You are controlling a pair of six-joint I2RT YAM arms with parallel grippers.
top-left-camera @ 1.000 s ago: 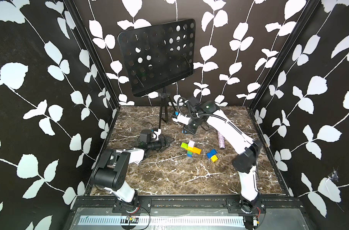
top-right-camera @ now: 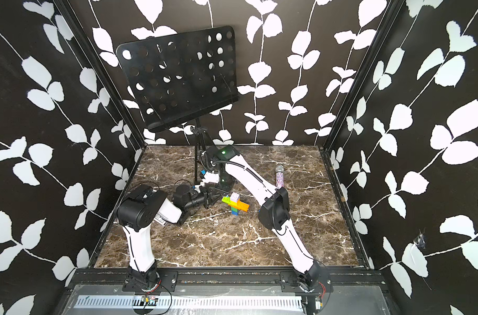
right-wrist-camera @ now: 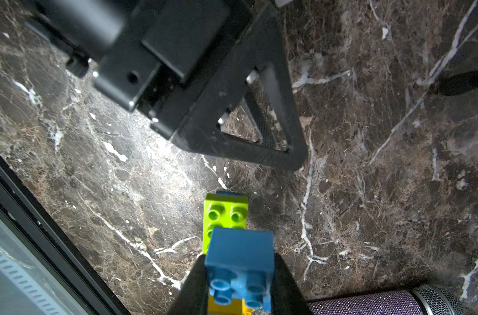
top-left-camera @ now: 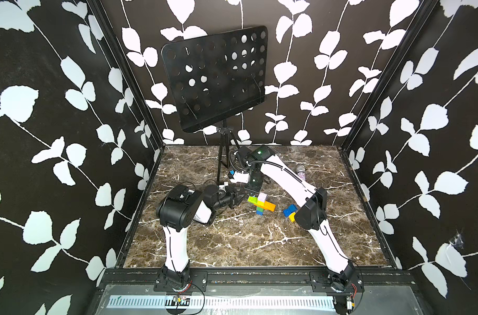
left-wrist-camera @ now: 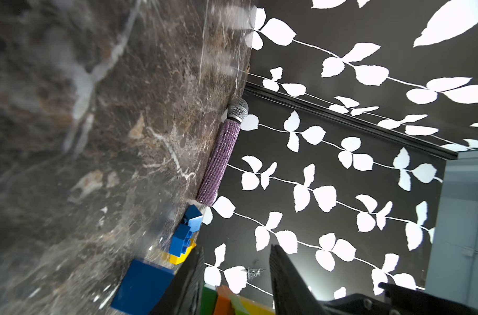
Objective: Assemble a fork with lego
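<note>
On the marble table stands a joined lego piece: a lime brick [top-left-camera: 252, 200] and an orange brick [top-left-camera: 269, 206] side by side, a pale pink brick [top-left-camera: 262, 197] on top and a blue brick [top-left-camera: 259, 213] at the bottom. My left gripper [top-right-camera: 216, 195] is part open just left of its lime end; in the left wrist view green and orange show beyond the gap between the fingers. In the right wrist view, my right gripper is shut on another blue brick [right-wrist-camera: 240, 246], studs visible, which overlaps the lime brick [right-wrist-camera: 225, 210] in that view.
Loose blue [top-left-camera: 289, 210] and yellow [top-left-camera: 292, 216] bricks lie right of the joined piece. A sparkly microphone [top-right-camera: 279, 177] lies at the back right. A black music stand [top-left-camera: 218, 78] rises at the back left. The front table is clear.
My left gripper has moved right, toward the joined piece. My right arm has swung left with its blue brick, close to the left gripper. The bricks on the table look unmoved.
</note>
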